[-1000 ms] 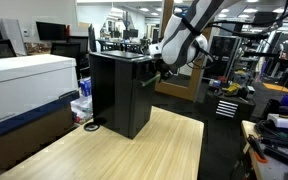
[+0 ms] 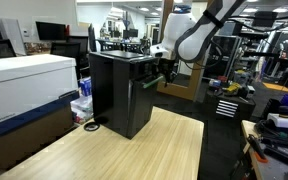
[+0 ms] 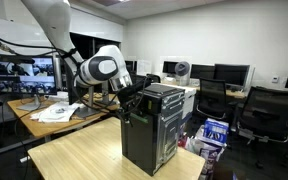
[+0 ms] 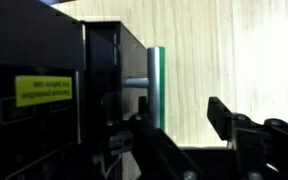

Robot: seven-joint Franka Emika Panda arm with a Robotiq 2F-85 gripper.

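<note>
A black cabinet stands upright on the wooden table, its upper drawer jutting out from the front. On the drawer front is a silver bar handle with a green edge, held off the black face by a short post. My gripper is at the handle's near end, its fingers apart. In the wrist view, the left finger lies close against the handle on the drawer side, and the right finger is well clear over the table. Whether the left finger touches the handle, I cannot tell.
A white storage box is stacked on a brown box left of the cabinet. A black ring lies by its base. Bare tabletop extends in front. A yellow label marks the cabinet's front.
The drawer front and its handle have come out from the cabinet, towards the right in exterior view 1. My gripper has moved to the right and slightly down.
</note>
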